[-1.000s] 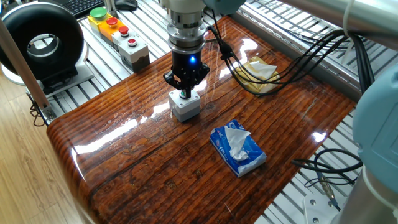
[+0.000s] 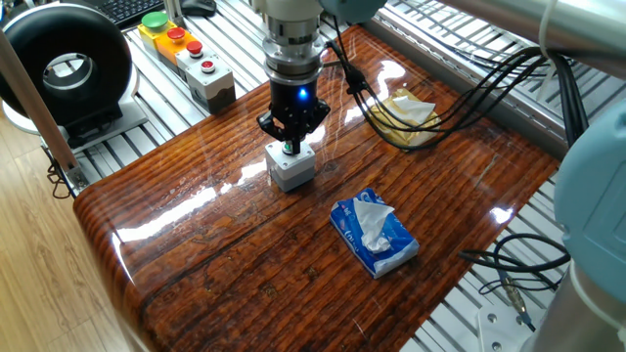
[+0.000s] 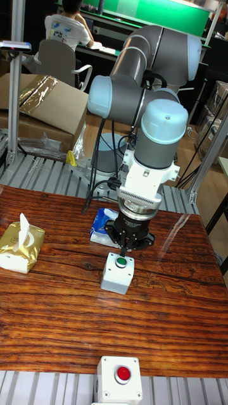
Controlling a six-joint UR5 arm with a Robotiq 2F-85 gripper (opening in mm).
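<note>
A white box with a green button (image 3: 121,262) stands upright on the brown wooden table; in exterior view 1 the same white box (image 2: 291,171) lies near the middle of the tabletop. Directly over it, pointing straight down, is my black gripper (image 2: 292,149). Its fingers are together, with nothing showing between them. In exterior view 3 the gripper's fingertips (image 3: 123,252) are at the rear edge of the green button, at or just above its top. Whether they touch or press it I cannot tell. The fingers hide part of the button in exterior view 1.
A blue tissue pack (image 2: 374,233) and a gold tissue pack (image 2: 404,119) lie on the table (image 2: 225,284). Past the table's edge stand boxes with red buttons (image 2: 206,78). Black cables (image 2: 469,112) hang beside the arm. In exterior view 1 the tabletop left of the white box is clear.
</note>
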